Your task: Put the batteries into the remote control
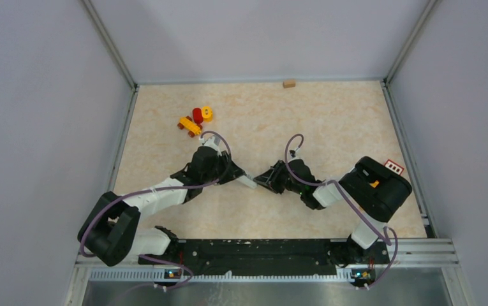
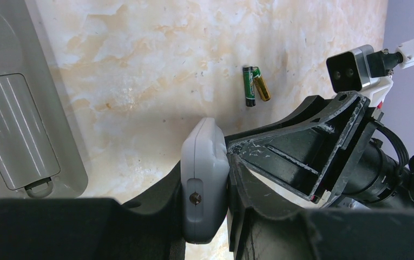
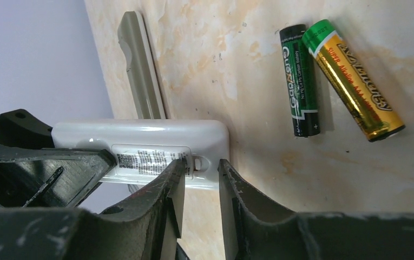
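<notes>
A white remote [image 1: 249, 181] [image 2: 204, 173] [image 3: 139, 132] is held in my left gripper [image 1: 236, 172], its fingers around the body. My right gripper [image 1: 260, 180] has its fingertips against the remote's battery cover, beside the small latch; the cover is still on. Two AAA batteries, a green one [image 2: 249, 85] [image 3: 300, 81] and a gold one [image 2: 261, 84] [image 3: 356, 84], lie on the table. A grey remote-like piece [image 2: 15, 130] [image 3: 142, 65] lies nearby.
Toy pieces [image 1: 190, 125] sit at the back left, a small wooden block [image 1: 289, 83] at the back. The red-and-white item [image 1: 394, 167] is at the right edge. The back middle of the table is clear but for the small wooden block.
</notes>
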